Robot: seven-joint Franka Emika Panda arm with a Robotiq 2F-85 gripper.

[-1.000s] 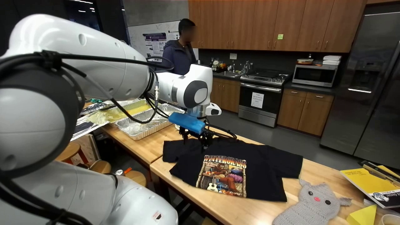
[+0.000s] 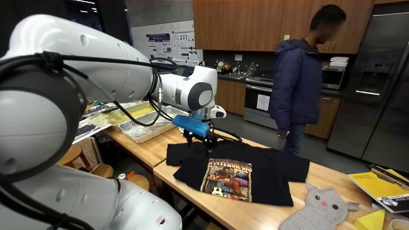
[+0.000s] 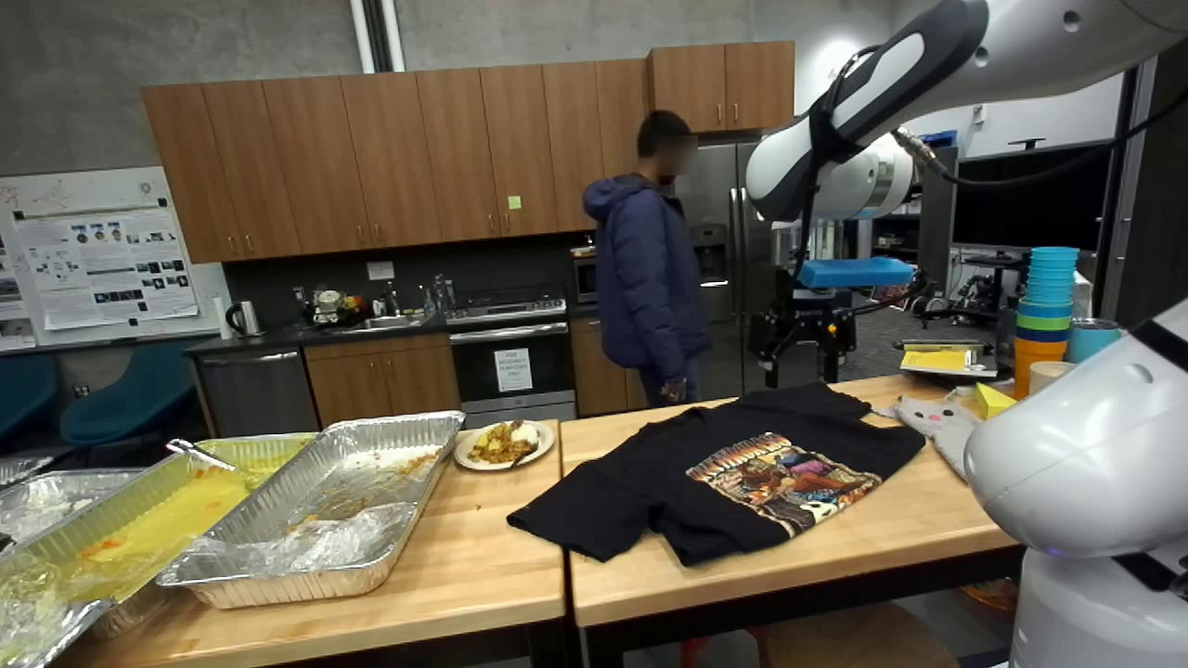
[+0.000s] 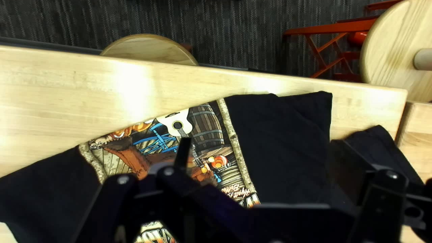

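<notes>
A black T-shirt (image 2: 268, 172) with a colourful printed picture lies spread on the wooden table, its lower edge folded so the print reaches the near border. My gripper (image 3: 799, 373) hangs above the shirt's far side in the second exterior view, apart from the cloth. Its fingers stand open, with a wide gap in the wrist view and nothing held between the two black fingers. Beneath that gap the wrist view shows the print and plain black cloth (image 4: 283, 141). The gripper's body hides part of the shirt there.
A grey knitted toy (image 2: 322, 209) and a yellow book (image 2: 368, 184) lie beyond one end of the shirt. Foil trays (image 3: 334, 501) and a plate of food (image 3: 473, 458) occupy the adjoining table. A person (image 2: 295, 84) stands behind the table. Bare wood (image 4: 52, 97) borders the shirt's near side.
The person has walked from behind the arm rightward across the kitchen in the first exterior view. Arm, gripper and shirt look unchanged.
</notes>
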